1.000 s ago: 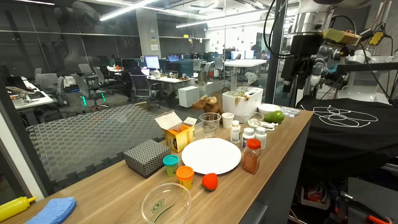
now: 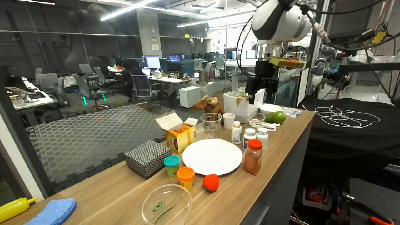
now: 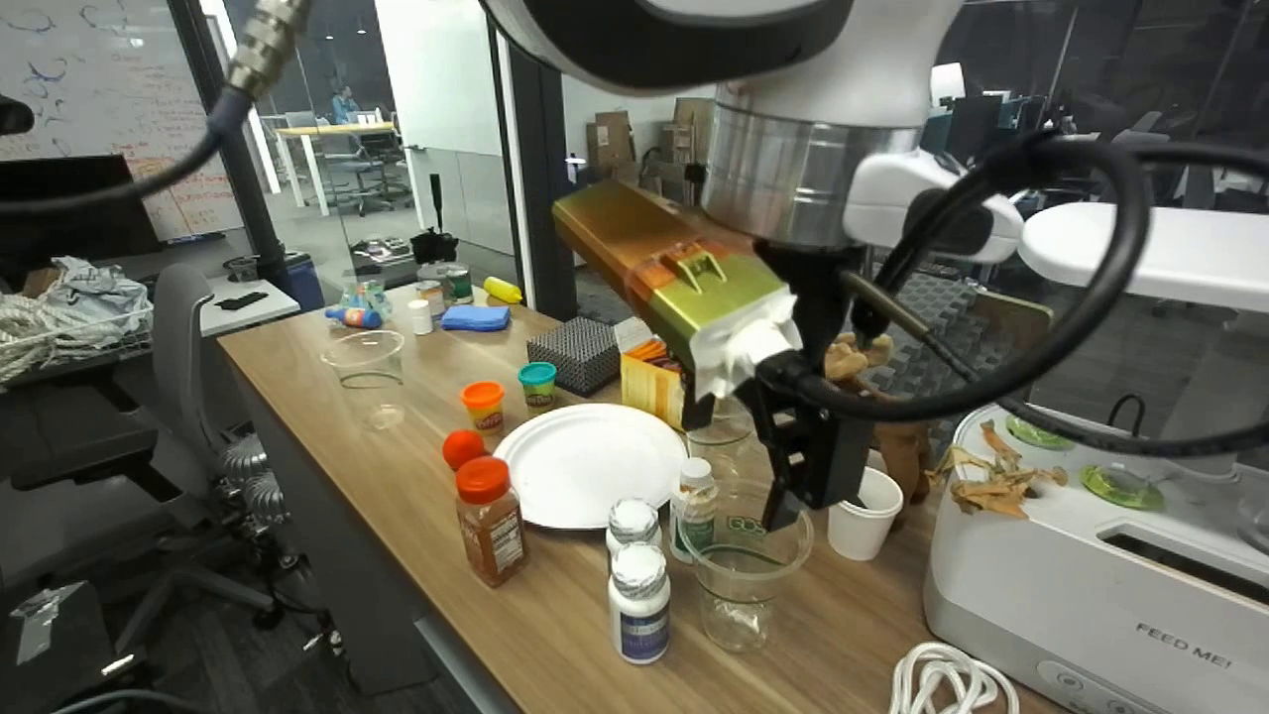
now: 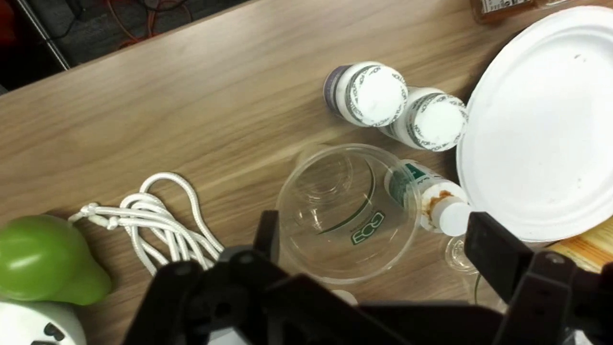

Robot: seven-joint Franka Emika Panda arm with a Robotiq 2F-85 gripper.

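Observation:
My gripper is open over the worktop, with nothing held between its fingers. Below it in the wrist view stands a clear plastic cup (image 4: 345,218), its round rim lying between the two spread fingers. Exterior view 2 has the gripper (image 3: 744,470) close above that same cup (image 3: 744,595); whether a fingertip is below the rim cannot be told. A white bottle with a green label (image 4: 428,192) leans into view right beside the cup. In exterior view 1 the gripper (image 2: 259,95) hangs in front of the white planter box (image 2: 234,107).
Two white pill bottles (image 4: 376,95) and a white plate (image 4: 534,126) are near the cup. A white cord (image 4: 166,221) and a green pear-like item (image 4: 49,258) lie on its other side. A white paper cup (image 3: 865,512) stands close by. Bare wood (image 4: 172,103) stretches along the counter's edge.
The arm has moved left in exterior view 1, from nearer the camera to above the clear cup. Objects on the counter look unmoved.

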